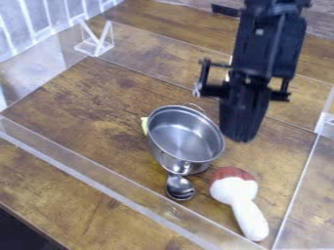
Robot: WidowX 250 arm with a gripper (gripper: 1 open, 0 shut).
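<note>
My gripper [243, 109] is raised at the upper right, above and behind a steel pot [177, 125], blurred, with nothing visible held; whether its fingers are shut is hard to see. The pot stands on the wooden table. A steel spoon [181, 187] lies just in front of it. A white object with a red-brown head [241, 203], like a toy mushroom or mallet, lies at the front right. A small yellow-green item [145, 126] is partly hidden at the pot's left.
Clear low walls [78, 156] border the wooden work area [78, 107]. A small white bracket [96, 41] sits at the back left corner. The left half of the area is free.
</note>
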